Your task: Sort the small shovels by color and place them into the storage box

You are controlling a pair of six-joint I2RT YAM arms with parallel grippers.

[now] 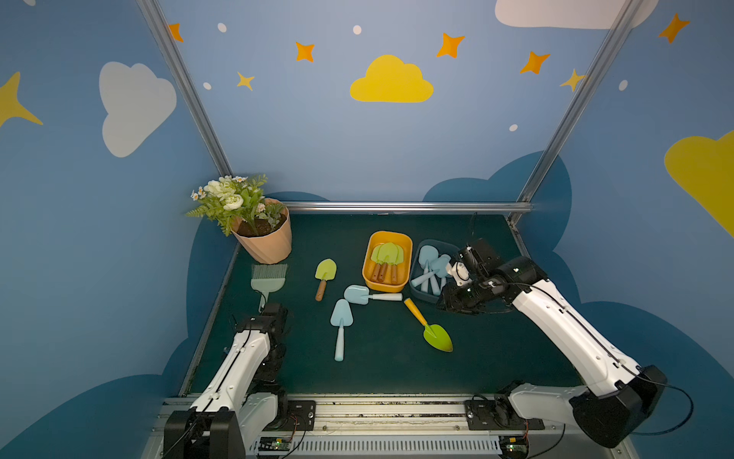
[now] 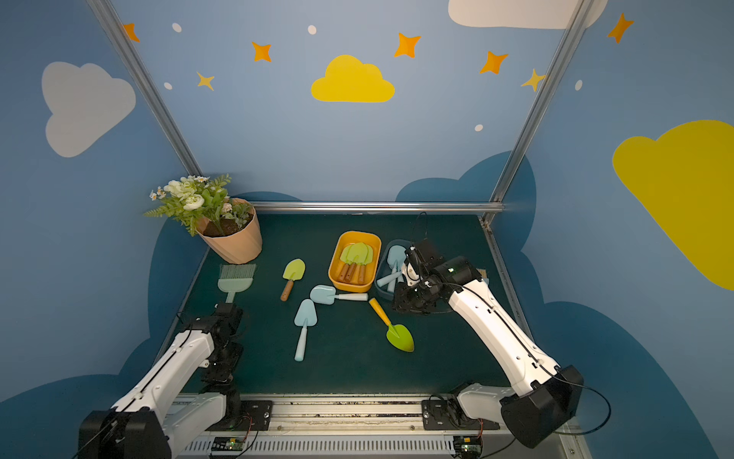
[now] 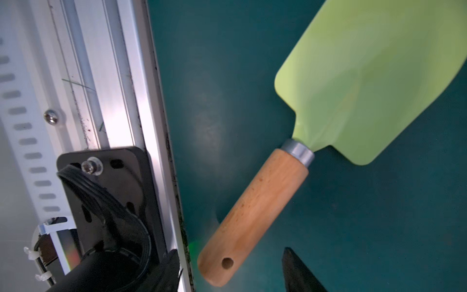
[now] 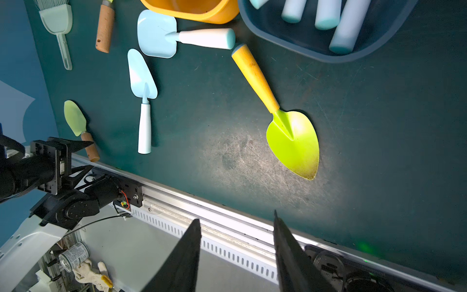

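My left gripper is open over the wooden handle (image 3: 253, 209) of a light-green shovel (image 3: 369, 68) at the table's left front. My right gripper hangs open and empty beside the dark blue box (image 4: 374, 34), which holds several light-blue shovels (image 1: 428, 254). Several green shovels (image 1: 387, 252) lie in the yellow box (image 1: 387, 287). Loose on the table are two light-blue shovels (image 1: 341, 313) (image 1: 356, 294), a green wooden-handled shovel (image 1: 325, 269) and a bright green shovel with yellow handle (image 1: 437, 336).
A potted plant (image 1: 262, 241) stands at the back left, with a pale green brush (image 1: 268, 279) before it. Aluminium rails (image 3: 121, 97) edge the table. The table (image 1: 504, 355) is bare at the front right.
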